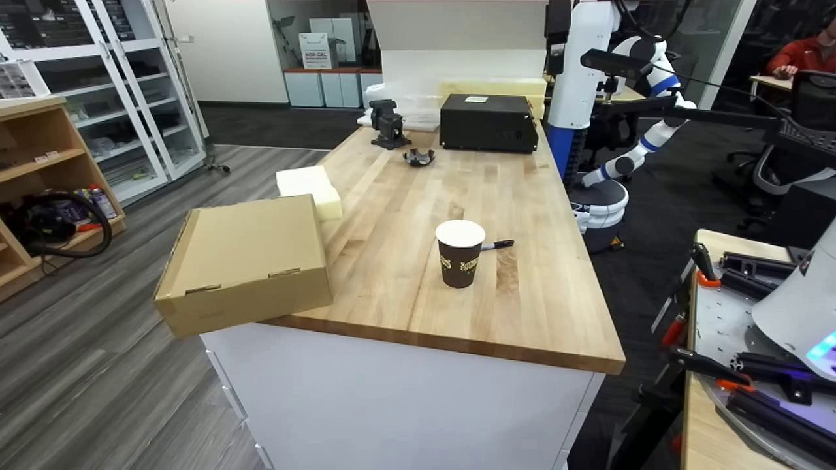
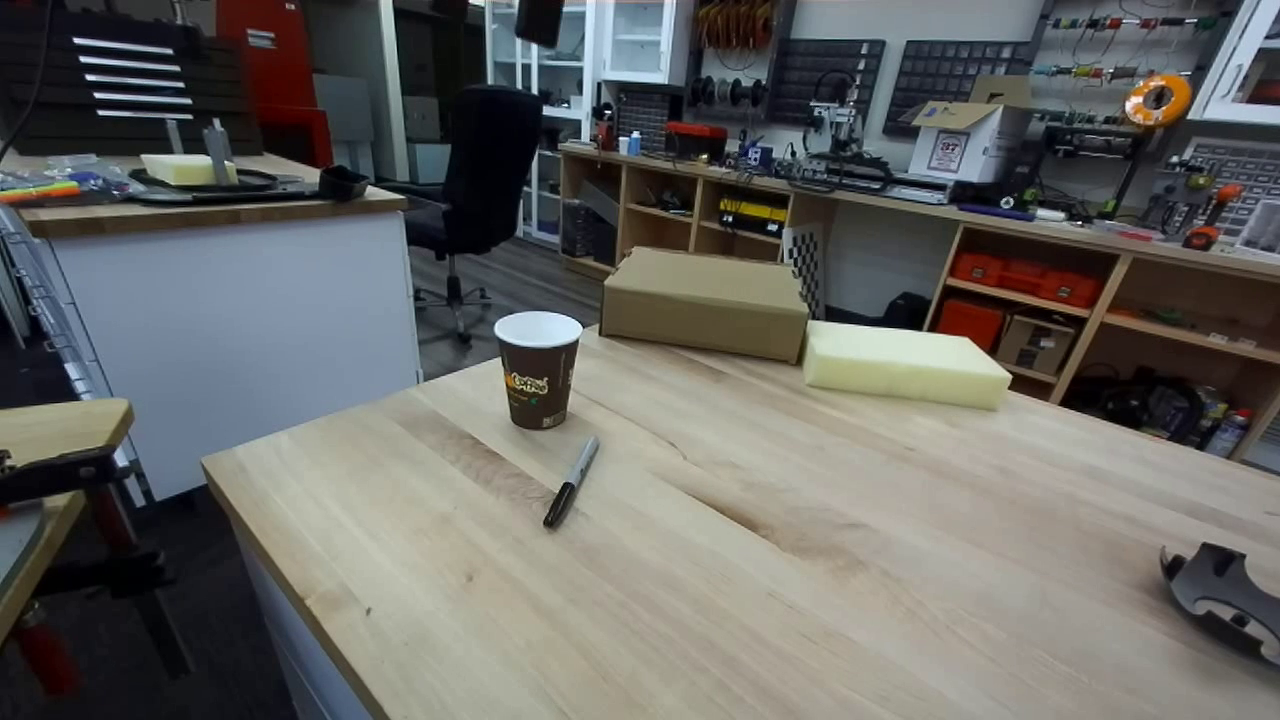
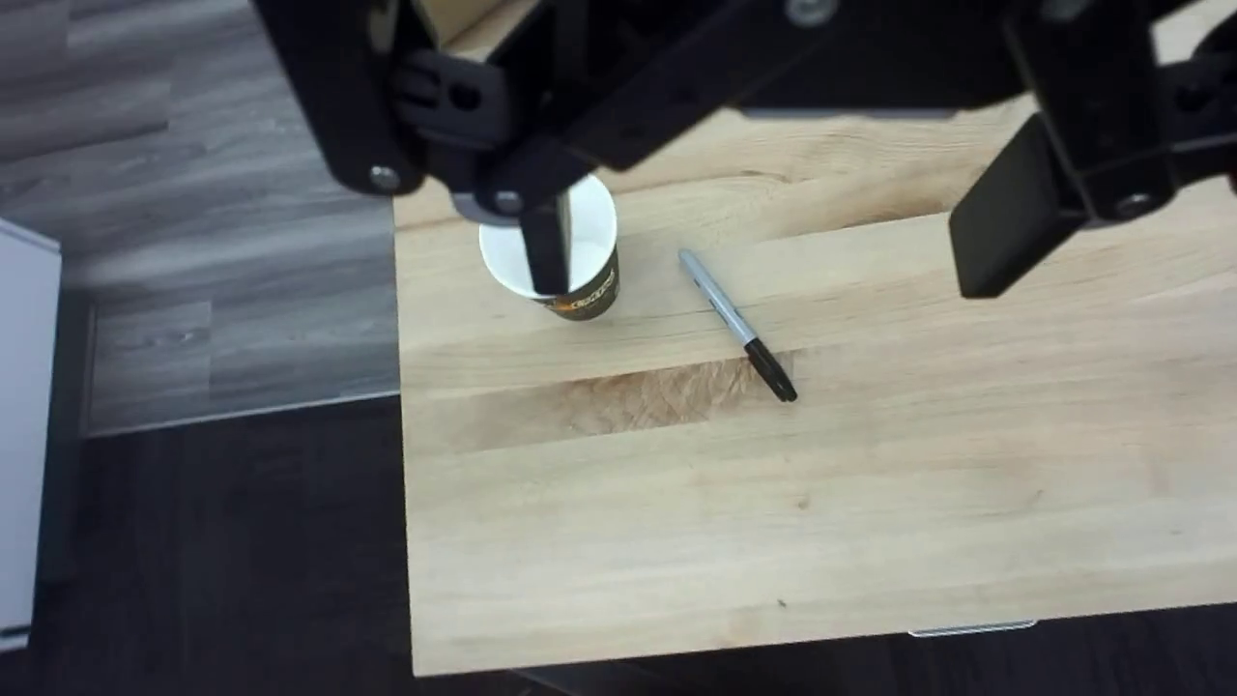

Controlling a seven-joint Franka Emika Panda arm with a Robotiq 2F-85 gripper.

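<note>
In the wrist view my gripper is open, its two black fingers (image 3: 1009, 215) wide apart with nothing held. Below it on the wooden tabletop lies a grey marker with a black cap (image 3: 738, 325), seen between the fingers. A brown paper cup with a white rim (image 3: 597, 292) stands upright, partly covered in that view by the left finger. The cup (image 1: 459, 262) hides part of the marker (image 1: 498, 244) in exterior view 1. Both the cup (image 2: 537, 378) and the whole marker (image 2: 571, 482) show in exterior view 2, a short gap between them.
A cardboard box (image 1: 247, 250) overhangs the table's left edge, beside a pale foam block (image 1: 309, 188). Farther back are a dark curved part (image 1: 419, 157), a black clamp-like device (image 1: 388, 125) and a black case (image 1: 487, 124). Bare wood surrounds the marker (image 2: 720, 600).
</note>
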